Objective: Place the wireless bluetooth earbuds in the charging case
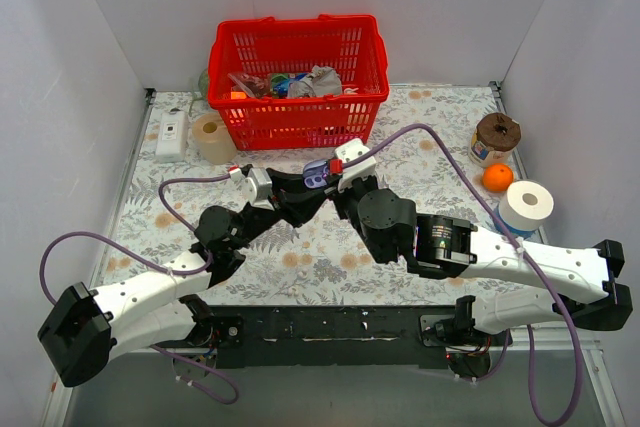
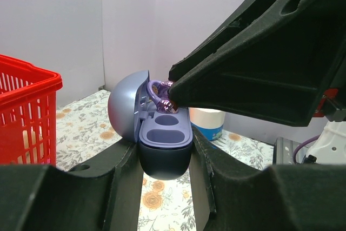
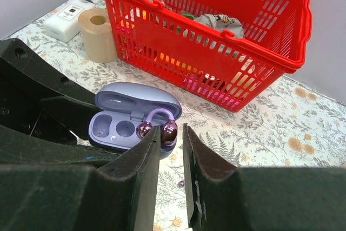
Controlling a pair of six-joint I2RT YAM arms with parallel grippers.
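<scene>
The open lavender charging case (image 2: 165, 144) is raised above the table, its lid standing up, with my left gripper shut on its body. Two round hollows in it are empty. A shiny purple clip-style earbud (image 3: 159, 113), two rounded ends joined by a curved band, sits at the other end of the case; how deep it is seated is hidden. My right gripper is partly open around the earbud's nearer end, a gap showing beside its right finger (image 3: 190, 150). In the left wrist view its dark fingers (image 2: 238, 74) come close to the earbud.
Behind the grippers stands a red basket (image 1: 300, 127) with assorted items. Tape (image 1: 212, 137) and a white power strip (image 1: 172, 135) lie left; an orange (image 1: 497, 178) and rolls lie right. A tiny purple thing (image 3: 181, 183) is on the table below.
</scene>
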